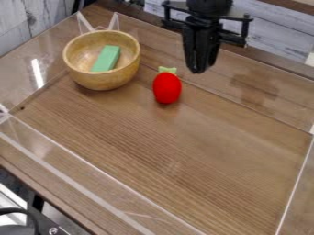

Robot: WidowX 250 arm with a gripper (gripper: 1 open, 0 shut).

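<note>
My gripper [199, 57] hangs at the top centre of the camera view, black, above and behind a red oval object [168, 88] on the wooden table [185, 156]; it looks shut, with nothing visible between its fingers. A small light-green piece [167, 70] lies just behind the red object, below and left of the gripper.
A wooden bowl [84, 73] holding a green block [106, 58] sits at the back left. The front and right of the table are clear. A pale wall runs along the back and left edges.
</note>
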